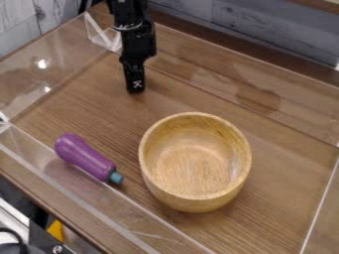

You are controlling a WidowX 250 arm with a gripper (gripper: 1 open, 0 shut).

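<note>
My gripper [135, 83] is over the upper middle of the wooden table, its black fingertips low near the surface, shut with nothing visible between them. A purple eggplant-like object [85, 157] with a teal tip lies at the lower left, well apart from the gripper. A round tan bowl [193, 155] stands at the lower right.
The wooden table [265, 89] is bare across its back and far right. Raised edges border it at the top and along the right. Dark items lie beyond the table's lower left corner.
</note>
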